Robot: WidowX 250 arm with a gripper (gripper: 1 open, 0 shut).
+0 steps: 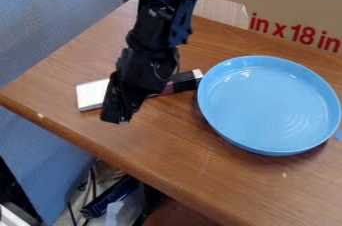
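My black gripper [118, 110] hangs low over the wooden table, pointing down in front of a long bar-shaped object [92, 94] with a white end, a dark reddish part and a black end. The gripper hides the middle of that object, and I cannot tell whether its fingers are open or shut. A light blue plate [267, 105] lies to the right, beside the object's black end.
The bare table [174, 160] is clear in front and behind. A cardboard box [281, 5] with red print stands at the back right. Cables and clutter lie below the table's left edge, beside a blue-grey surface.
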